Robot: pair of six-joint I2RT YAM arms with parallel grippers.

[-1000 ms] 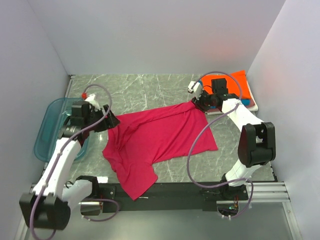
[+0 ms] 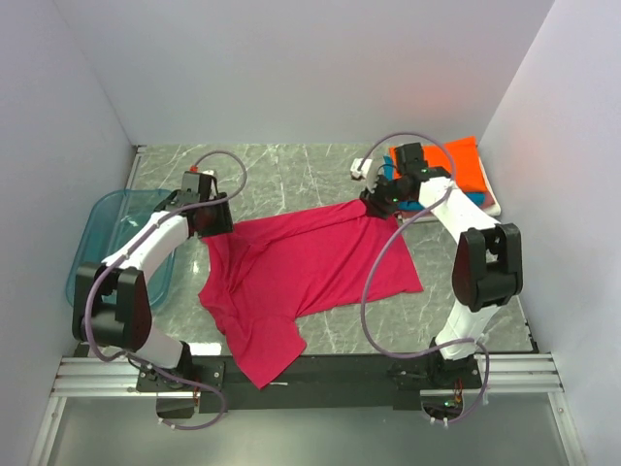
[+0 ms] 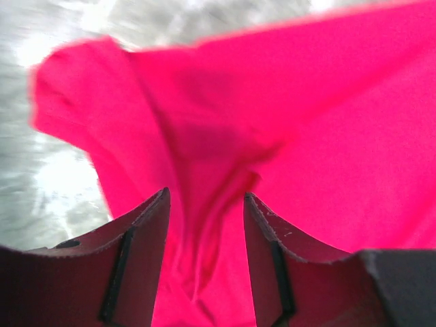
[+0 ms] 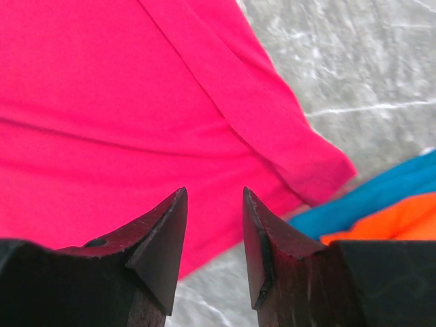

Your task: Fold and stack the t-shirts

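Observation:
A crimson t-shirt [image 2: 310, 262] lies spread on the table, creased on its left side, with one part hanging over the front edge. Above its upper left corner is my left gripper [image 2: 218, 229]; in the left wrist view its fingers [image 3: 144, 255] stand apart over the bunched cloth, holding nothing. At the shirt's upper right, my right gripper [image 2: 373, 208] is open above the fabric. In the right wrist view, flat cloth [image 4: 129, 122] shows past the parted fingers [image 4: 158, 252], with nothing gripped.
At the back right, an orange folded cloth [image 2: 466, 163] and a blue one [image 2: 475, 198] lie stacked on pink and white ones. A clear teal bin [image 2: 97, 243] stands at the left. Bare marble table [image 2: 291, 170] shows behind the shirt.
My left arm has swung from the bin side toward the shirt's upper left corner. My right gripper has shifted slightly left. The shirt looks unmoved.

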